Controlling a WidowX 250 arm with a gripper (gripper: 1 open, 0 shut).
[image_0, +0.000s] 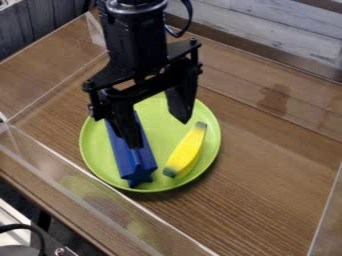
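The black gripper (150, 121) hangs over a green plate (102, 150), open, its fingers spread apart with nothing seen between them. A blue bar-shaped object (135, 165) lies on the plate's left part, partly hidden by the gripper's left finger. A yellow banana (187, 149) lies on the right part of the plate, below and right of the gripper's right finger.
The wooden table (267, 190) is bare to the right of and behind the plate. A pale wooden wall (281, 25) runs along the back right. A black cable curves at the bottom left edge.
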